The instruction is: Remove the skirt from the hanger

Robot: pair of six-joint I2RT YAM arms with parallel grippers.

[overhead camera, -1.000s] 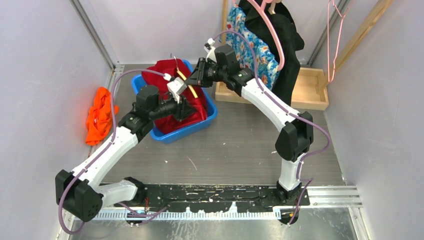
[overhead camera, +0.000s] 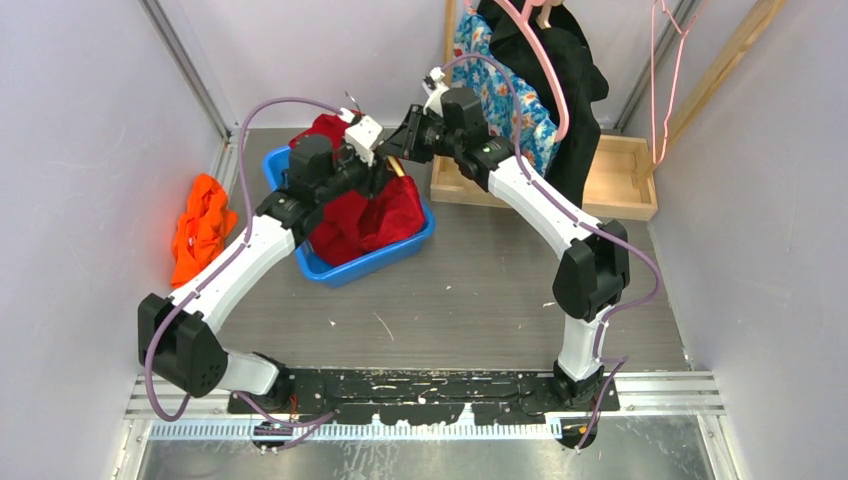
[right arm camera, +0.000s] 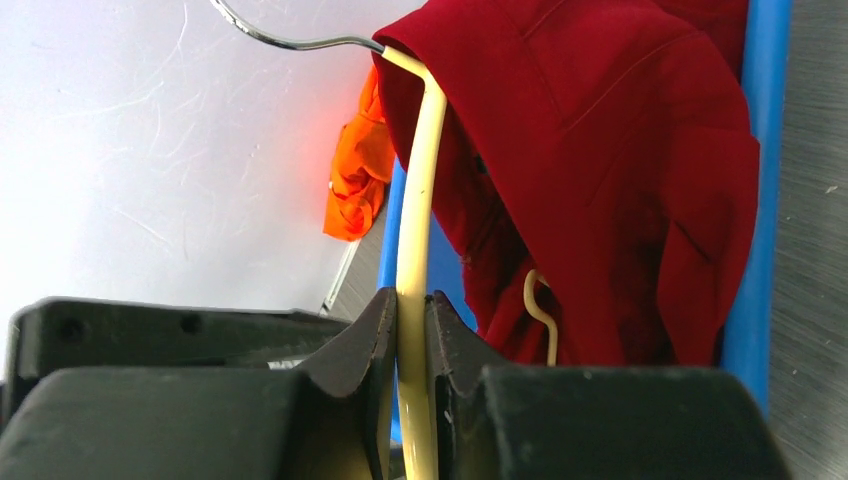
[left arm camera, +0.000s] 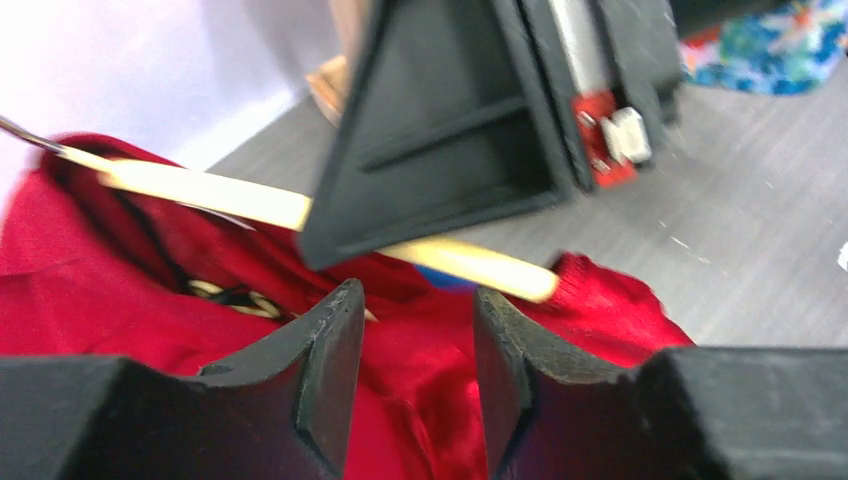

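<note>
A pale wooden hanger with a metal hook (right arm camera: pixel 420 170) is held between the fingers of my right gripper. Red cloth (right arm camera: pixel 590 150) hangs at the hanger's top and fills the blue bin (overhead camera: pixel 365 267) below. In the left wrist view the right gripper crosses the hanger (left arm camera: pixel 210 190) from above. My left gripper is part open just below the hanger, over the red cloth, with no object clearly between its fingers.
An orange cloth (overhead camera: pixel 200 230) lies by the left wall. A wooden rack (overhead camera: pixel 620 180) at the back right carries pink hangers, a floral garment and a black one. The floor in front of the bin is clear.
The left arm has moved up and back toward the hanger and right gripper. The right gripper has shifted slightly right, with the hanger.
</note>
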